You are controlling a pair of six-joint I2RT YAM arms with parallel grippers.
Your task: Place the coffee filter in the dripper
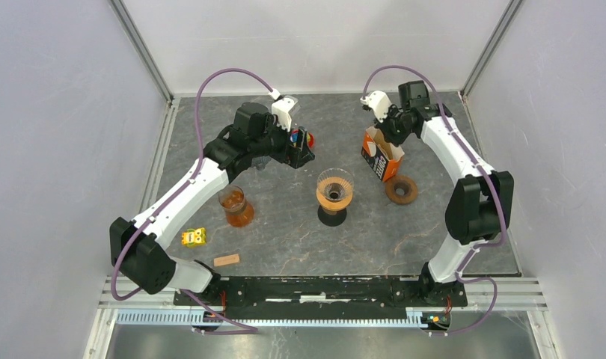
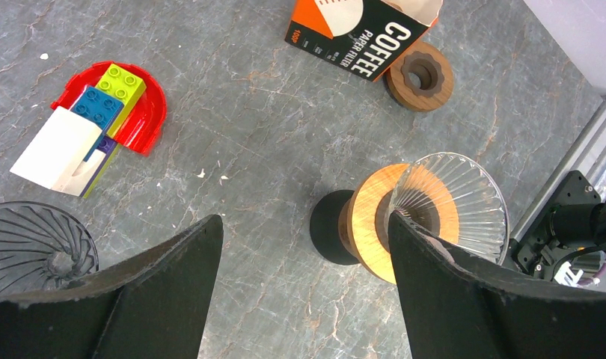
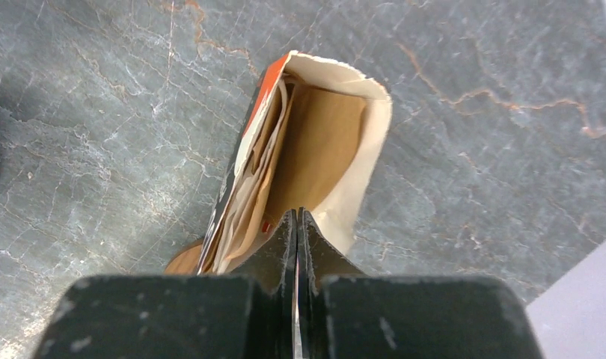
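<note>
Brown paper coffee filters (image 3: 315, 146) stand inside the open coffee filter box (image 2: 360, 37), one leaning apart from the stack along the left wall. My right gripper is over the box's opening with its fingertips pressed together and no paper between them. The clear ribbed dripper (image 1: 334, 187) rests in a wooden collar on a black-based stand, right of centre on the table; its cone looks empty. My left gripper hangs open above the table, with the dripper (image 2: 464, 206) beyond its right finger in the left wrist view.
A wooden ring (image 1: 401, 189) sits just in front of the box. At left are a glass server (image 1: 236, 206), a yellow item (image 1: 194, 237) and a wooden block (image 1: 227, 260). A red dish with toy bricks (image 2: 139, 112) and a dark ribbed cone (image 2: 38, 247) lie near my left gripper.
</note>
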